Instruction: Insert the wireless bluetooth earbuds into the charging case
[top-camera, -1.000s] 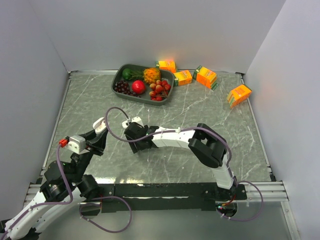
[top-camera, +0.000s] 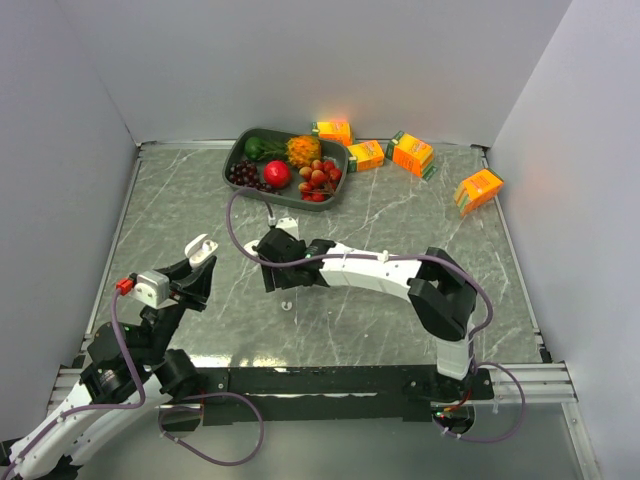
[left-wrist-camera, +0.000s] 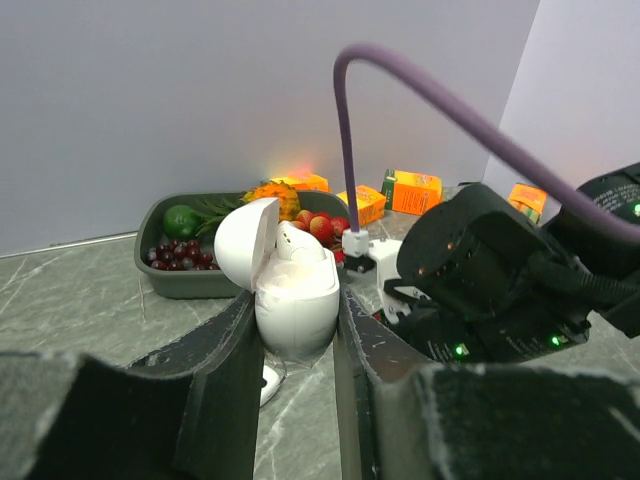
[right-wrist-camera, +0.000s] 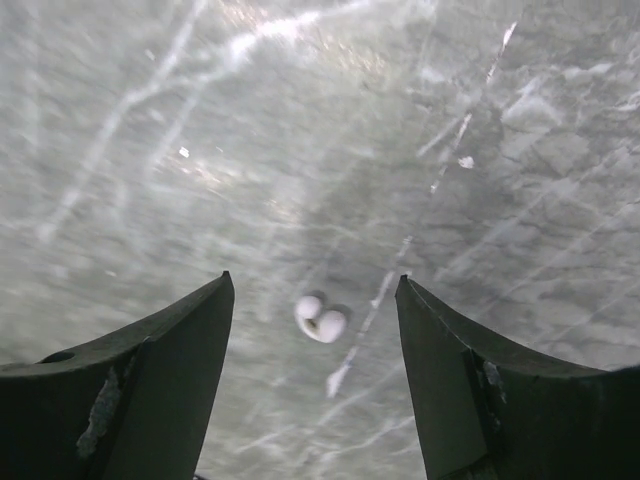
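The white charging case (left-wrist-camera: 295, 310), lid up, is held upright by my left gripper (top-camera: 198, 268) above the table's left front; a white shape, probably an earbud, sits inside. My right gripper (top-camera: 272, 282) is over the middle of the table with fingers parted and nothing between them. In the right wrist view a small white earbud (right-wrist-camera: 322, 320) lies on the marble between and beyond those fingers; in the top view it is the speck (top-camera: 287, 306) just in front of that gripper.
A grey tray (top-camera: 235, 180) of fruit and vegetables stands at the back. Several orange boxes (top-camera: 410, 153) line the back right. The marble table (top-camera: 160, 230) is otherwise largely clear. Purple cables loop over both arms.
The right arm has shifted and risen, uncovering the small earbud on the table in the top view. The left arm with the case looks unchanged.
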